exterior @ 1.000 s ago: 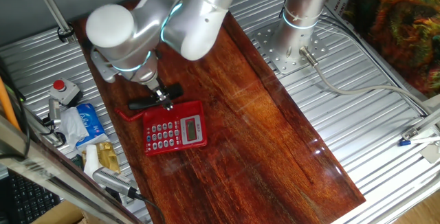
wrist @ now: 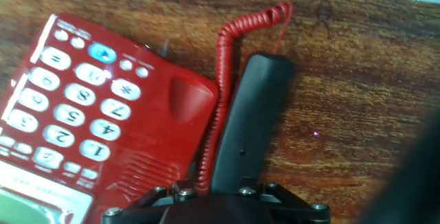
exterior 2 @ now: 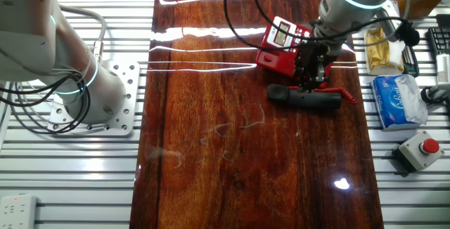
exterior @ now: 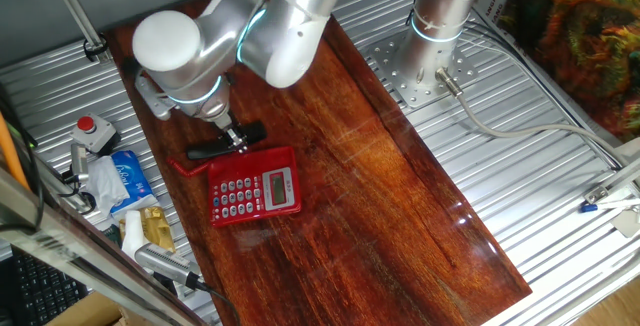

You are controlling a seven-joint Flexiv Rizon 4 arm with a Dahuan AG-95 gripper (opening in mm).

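Note:
A red desk phone [exterior: 254,185] with a grey keypad and small display lies on the brown wooden board. Its black handset [wrist: 252,124] is off the base, lying on the board along the phone's edge. A coiled red cord [wrist: 224,62] runs between the two. My gripper [exterior: 240,147] points down over the handset near the phone's edge. From the opposite side, the gripper [exterior 2: 308,81] partly covers the phone [exterior 2: 280,60] and sits close to the handset [exterior 2: 304,97]. In the wrist view the near end of the handset is hidden behind the gripper; whether the fingers touch it cannot be told.
A blue tissue pack [exterior: 130,180] and a red-buttoned stop box [exterior: 92,133] stand off the board's side. The arm's base plate [exterior: 420,69] is across the board on the slatted metal table. Much of the wooden board [exterior: 380,236] is bare.
The arm's wrist housing has shifted slightly, while the gripper stays near the handset. The phone and handset look unmoved.

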